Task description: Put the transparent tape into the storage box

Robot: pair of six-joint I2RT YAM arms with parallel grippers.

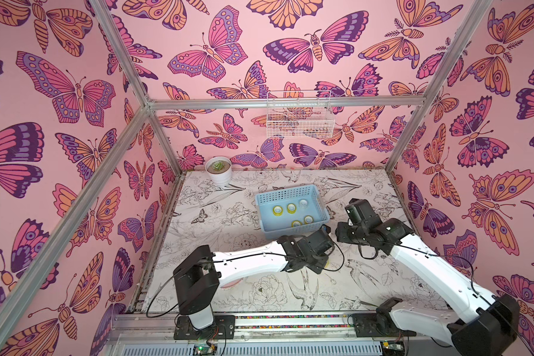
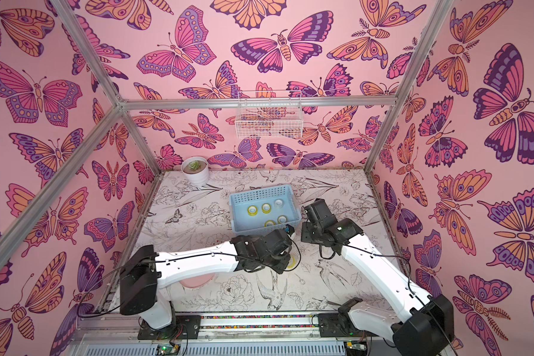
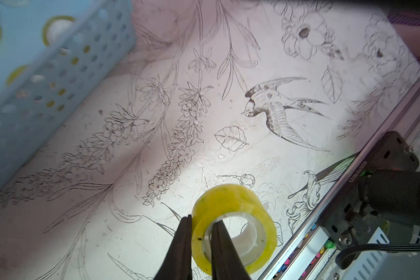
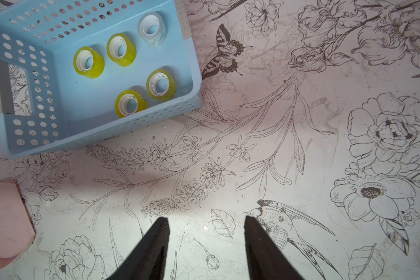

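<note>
A yellow roll of tape [image 3: 240, 198] is held by my left gripper, shut on its ring wall, above the table near the front of the blue storage box [image 1: 290, 231]. Inside the box lie several tape rolls [image 4: 91, 65], yellow and clear, seen in both top views and the right wrist view. My right gripper hangs over the table right of the box, its fingers apart with nothing between them.
A pink object [image 4: 2, 224] lies left of the box, partly under the left arm in the top views. A white plant pot [image 1: 218, 176] stands at the back left. The table's back right is mostly clear.
</note>
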